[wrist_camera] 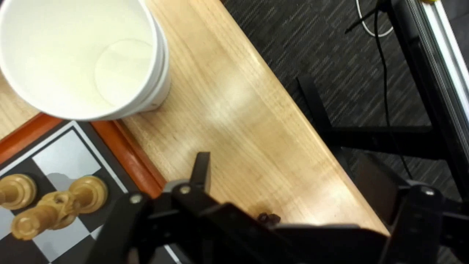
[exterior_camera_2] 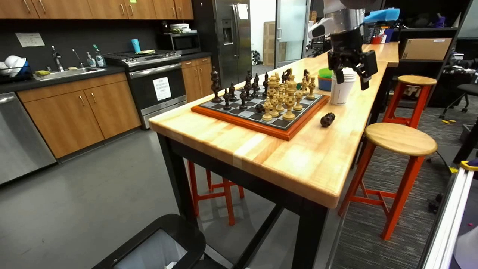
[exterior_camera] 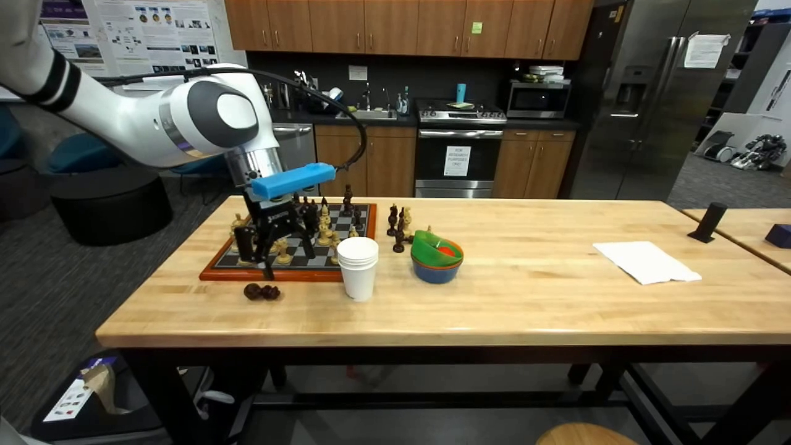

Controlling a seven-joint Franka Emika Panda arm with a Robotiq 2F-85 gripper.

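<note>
My gripper (exterior_camera: 289, 267) stands open above the table's near side, with nothing between its fingers. A dark chess piece (exterior_camera: 261, 292) lies on its side on the bare wood, off the board and below the gripper. In the wrist view only a bit of that dark piece (wrist_camera: 269, 218) shows past the gripper's black parts. The chessboard (exterior_camera_2: 286, 132), with its red-brown frame, carries pale and dark pieces, several of them upright. White stacked cups (exterior_camera: 359, 274) stand at the board's near right corner; from the wrist view I look into the empty top cup (wrist_camera: 83, 57).
A green bowl (exterior_camera: 428, 248) leans inside a blue bowl (exterior_camera: 435, 274) right of the cups. A few loose pieces (exterior_camera: 398, 241) stand off the board. White paper (exterior_camera: 646, 262) lies far right. The table's near edge runs close by the fallen piece.
</note>
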